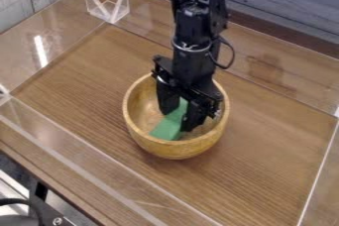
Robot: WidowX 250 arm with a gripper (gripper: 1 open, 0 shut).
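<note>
The black robot gripper (183, 96) reaches down from the top into a yellow bowl (176, 144) at the middle of the table. A green object (167, 128) lies inside the bowl, just below the fingers and partly hidden by them. Whether the fingers touch or hold it, and how far they are apart, I cannot tell.
The wooden table (79, 91) is clear left and right of the bowl. A clear plastic piece (109, 7) stands at the back left. A black cable (20, 206) shows at the bottom left corner.
</note>
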